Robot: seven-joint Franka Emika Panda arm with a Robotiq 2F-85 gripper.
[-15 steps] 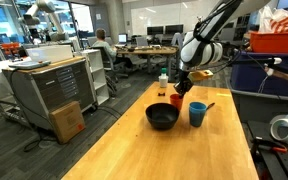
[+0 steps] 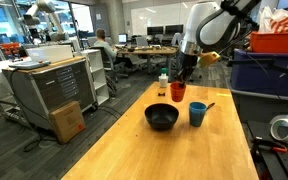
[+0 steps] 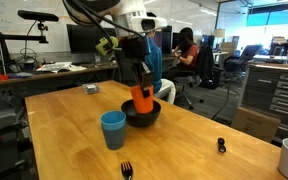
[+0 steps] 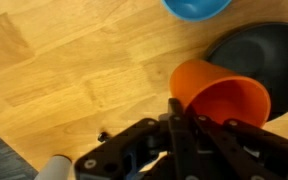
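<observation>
An orange-red cup [image 3: 132, 97] hangs above the wooden table, tilted, with my gripper [image 3: 144, 84] shut on its rim. In the wrist view the same cup [image 4: 216, 92] opens toward the camera, and the gripper has one finger at its wall; the cup's far side overlaps a black bowl [image 4: 274, 62]. Exterior view 1 shows the cup [image 2: 178, 92] just above and behind the bowl [image 2: 162, 117]. A blue cup [image 2: 197, 113] stands upright on the table to the right of the bowl.
A fork [image 3: 127, 171] lies near the blue cup, and a small dark object [image 3: 221, 145] rests farther off. Toward the back stands a bottle [image 2: 163, 83]. Much of the wooden table [image 2: 144, 152] is bare in front of the bowl.
The orange-red cup has risen off the table with the gripper. My arm has come up and toward the camera, while the bowl and blue cup stay in place.
</observation>
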